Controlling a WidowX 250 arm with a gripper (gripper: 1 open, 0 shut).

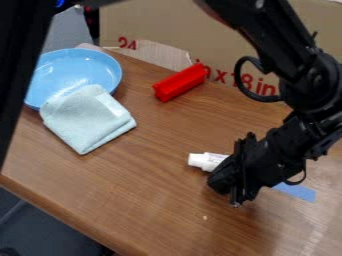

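My black gripper (230,186) is low over the right part of the wooden table, at a white tube (209,161) that lies there and is partly hidden behind it. The fingertips are dark and crowded together; whether anything is between them is hard to see. A blue strip (297,191) lies to the right, under the arm.
A blue plate (70,70) is at the upper left, with a folded pale cloth (88,120) in front of it. A red block (181,82) lies at the back before a cardboard box (160,25). The middle of the table is clear.
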